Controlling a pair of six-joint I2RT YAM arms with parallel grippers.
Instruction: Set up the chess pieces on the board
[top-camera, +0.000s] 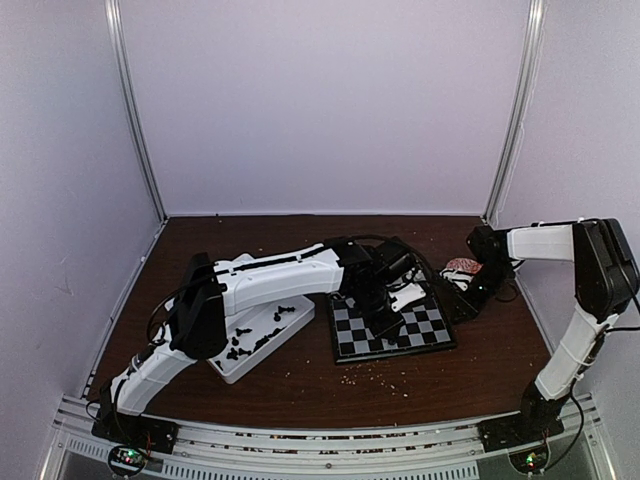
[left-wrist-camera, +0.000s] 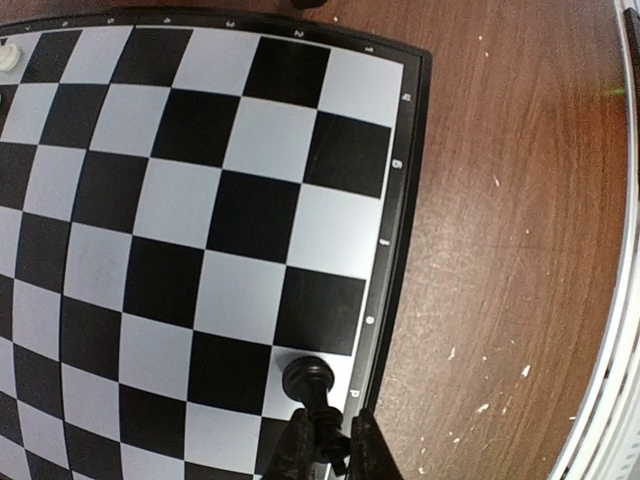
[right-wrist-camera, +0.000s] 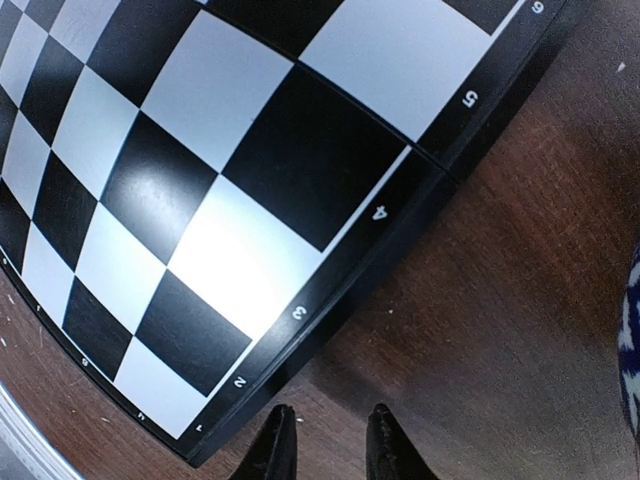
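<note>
The chessboard (top-camera: 360, 350) lies on the brown table, its near part bare. A black chess piece (left-wrist-camera: 308, 378) has its round base over a light square at the board's edge, in the left wrist view; whether it touches the square I cannot tell. My left gripper is shut on the upper end of this piece. At the board's right side, over bare table, my right gripper is part open with nothing between its fingers. A white piece (left-wrist-camera: 9, 57) shows at the left wrist view's upper left edge.
A white tray (top-camera: 232, 374) with several black pieces (top-camera: 266, 340) stands left of the board, partly under the left arm. A patterned reddish item (top-camera: 463, 265) sits by the right gripper. Small crumbs lie on the table before the board.
</note>
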